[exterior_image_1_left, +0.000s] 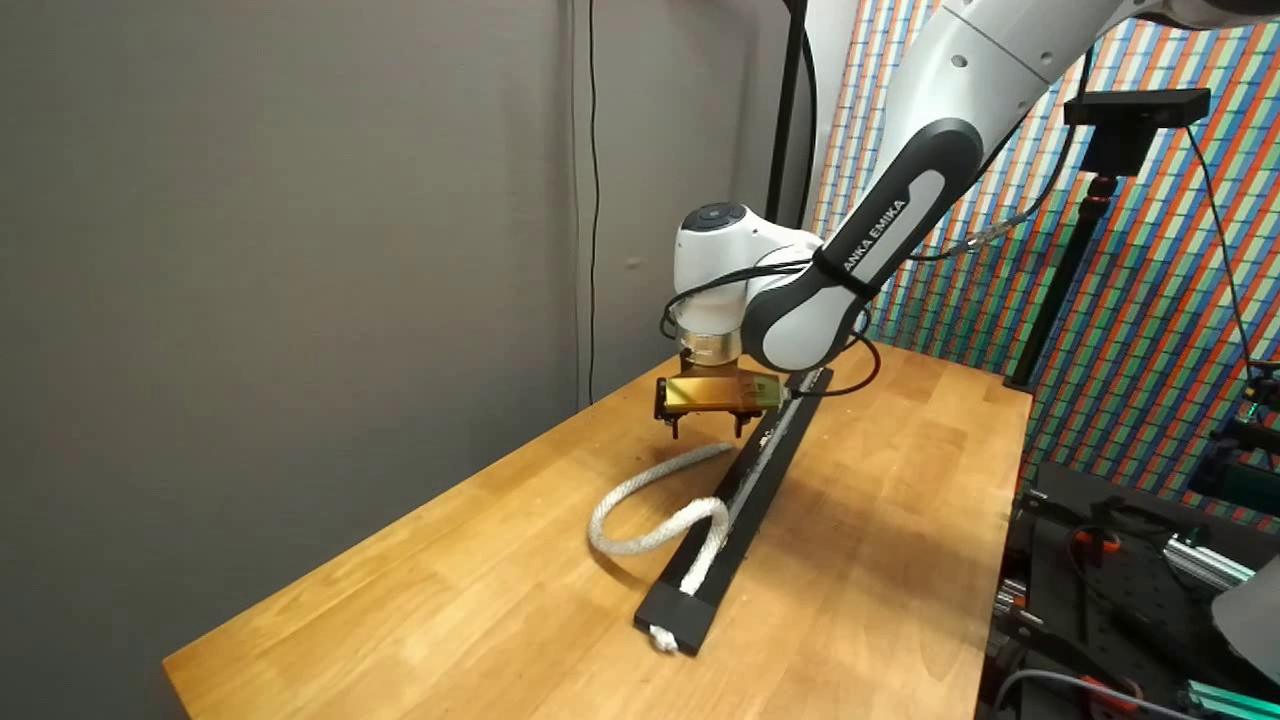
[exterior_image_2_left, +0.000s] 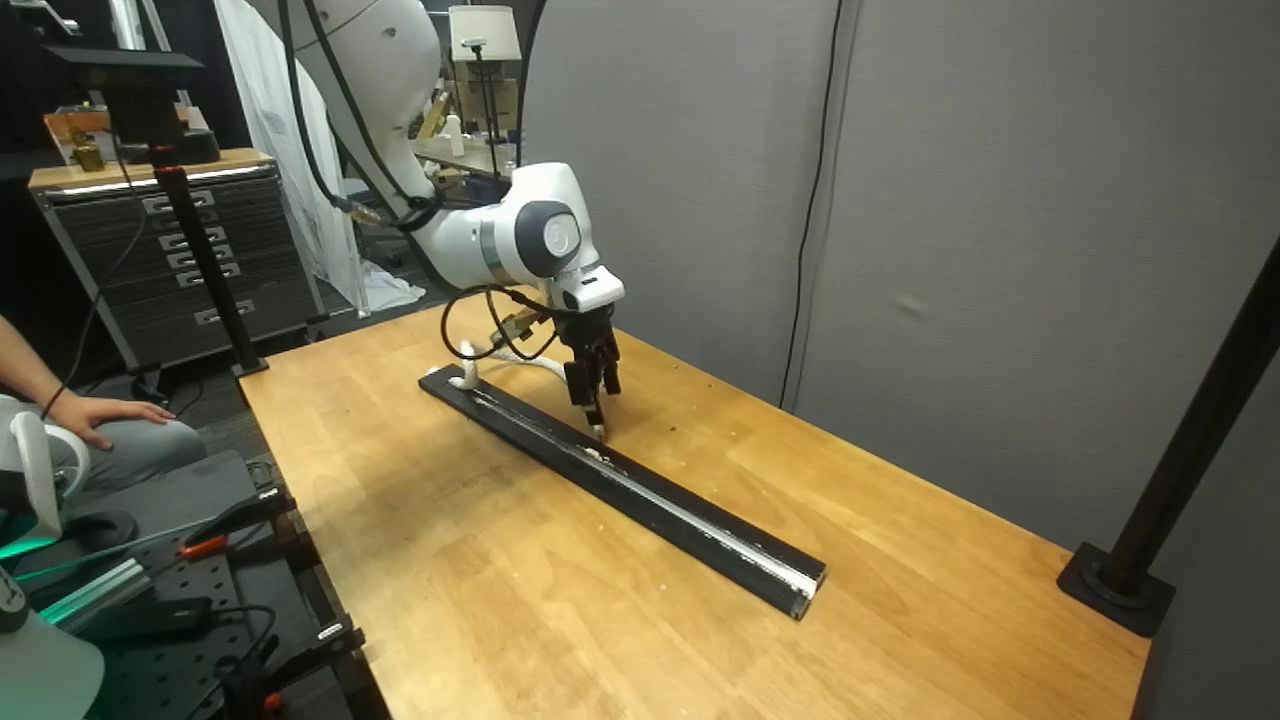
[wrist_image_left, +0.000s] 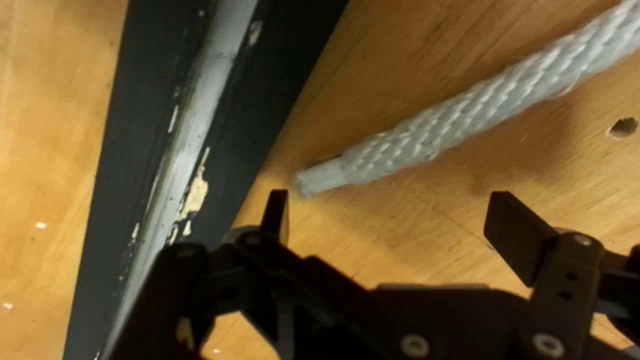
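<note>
A white braided rope (exterior_image_1_left: 624, 542) curves over the table, one end held at the near end of a long black channel (exterior_image_1_left: 741, 506) with a pale groove. Its loose end (wrist_image_left: 366, 159) lies on the wood beside the channel, pointing toward it. My gripper (exterior_image_1_left: 707, 430) hangs above the table near that loose end, pointing down. In the wrist view the gripper is open, its fingers wide apart. Bare wood shows directly between the tips, and the rope end lies just beyond them. In exterior view 2 the gripper (exterior_image_2_left: 596, 414) hides part of the rope.
The wooden table (exterior_image_1_left: 924, 504) is mostly clear on both sides of the channel. A grey wall panel (exterior_image_1_left: 360, 300) runs along one long edge. A black stand (exterior_image_2_left: 1116, 588) is at one corner; a person's hand (exterior_image_2_left: 114, 414) rests off the table.
</note>
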